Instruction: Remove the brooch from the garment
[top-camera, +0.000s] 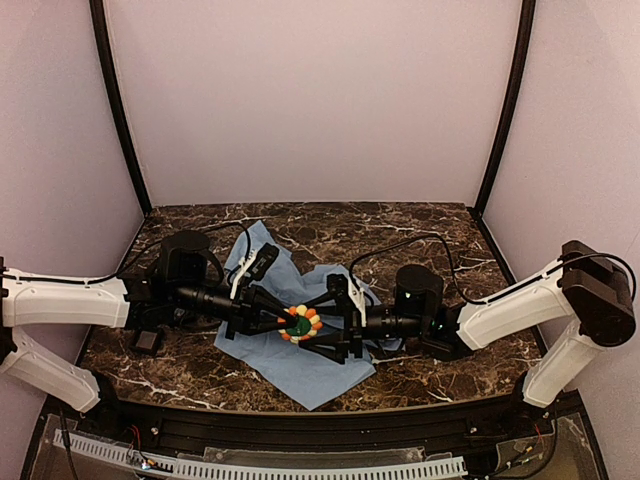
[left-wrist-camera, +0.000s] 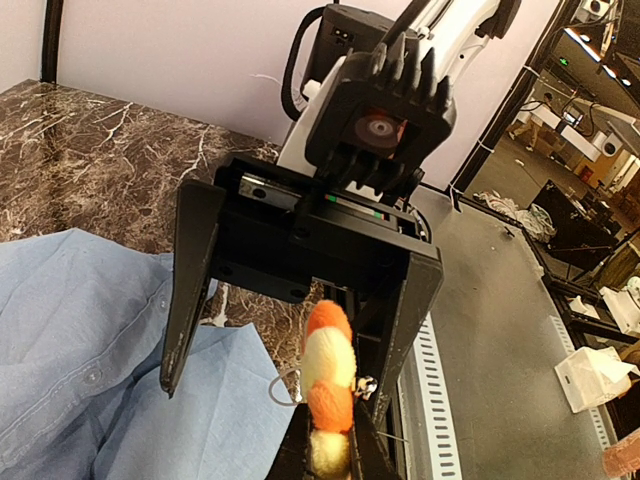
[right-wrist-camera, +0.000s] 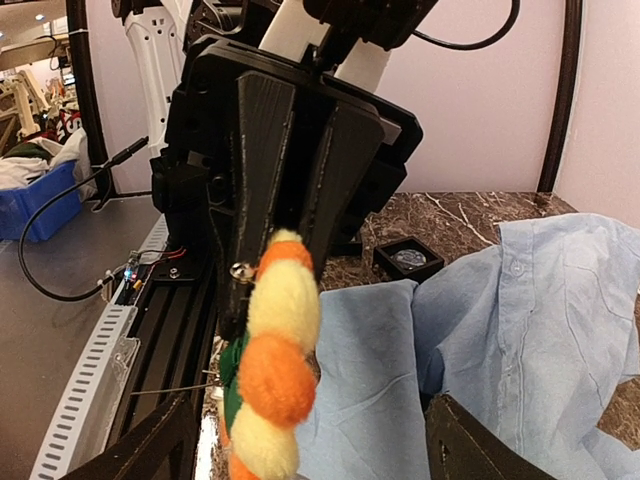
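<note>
The brooch (top-camera: 300, 322), a plush flower with orange and cream petals and a green centre, is held up over the blue garment (top-camera: 290, 380) by my left gripper (top-camera: 280, 318), which is shut on it. The right wrist view shows the brooch (right-wrist-camera: 278, 375) edge-on with a thin metal pin sticking out low on its left. My right gripper (top-camera: 318, 325) stands open, its fingers around the brooch's right side in the top view; in the left wrist view they flank it, apart from it. Whether the pin is clear of the cloth is hard to tell.
The marble tabletop (top-camera: 420, 220) is free behind the garment. A small black square object (right-wrist-camera: 408, 258) lies on the table beside the cloth. The front rail (top-camera: 300, 420) runs along the near edge.
</note>
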